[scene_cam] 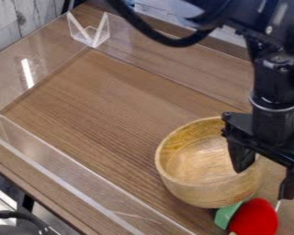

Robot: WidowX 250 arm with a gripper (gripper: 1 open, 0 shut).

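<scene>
My black gripper (263,160) is at the right, open, its fingers at the right rim of a wooden bowl (184,168). The bowl rests on the wooden table near the front right. A red object (255,219) and a green piece (226,215) lie just in front of the bowl, partly cut off at the bottom edge.
The wooden table (88,110) is clear to the left and behind. A clear plastic stand (91,27) is at the back left. A cable arcs over the top of the view.
</scene>
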